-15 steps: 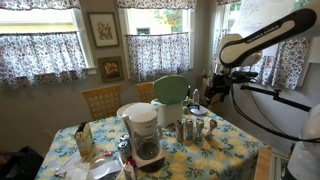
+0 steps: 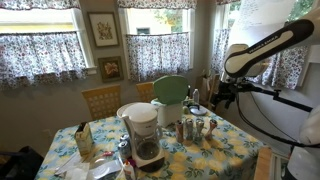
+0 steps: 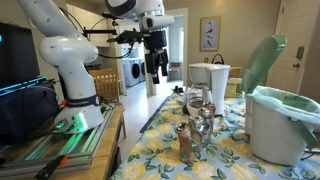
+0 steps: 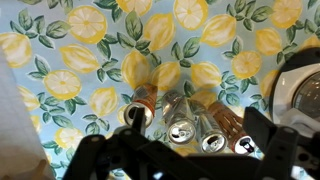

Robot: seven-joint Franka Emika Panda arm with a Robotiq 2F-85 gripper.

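My gripper (image 3: 157, 70) hangs open above the table, pointing down with nothing between its fingers. In the wrist view several cans stand below the gripper: a brown can (image 4: 146, 97) at the left, a silver can (image 4: 180, 127), another silver can (image 4: 211, 137), and a reddish-brown can (image 4: 228, 120) at the right. Exterior view 2 has a brownish can (image 3: 185, 142) nearest that camera and a silver can (image 3: 205, 124) close behind it. From exterior view 1, the gripper (image 2: 224, 99) is to the right of the can group (image 2: 189, 130).
A white bin (image 3: 280, 122) with a raised green lid (image 2: 171, 90) stands beside the cans. The coffee maker (image 2: 146, 133) is farther left, with papers (image 2: 96, 165) and a small box (image 2: 84, 137) beyond. Bare lemon-print tablecloth (image 2: 232, 141) lies at the right.
Over the last second the arm and gripper have moved slightly right in exterior view 1. The cans have stayed put.
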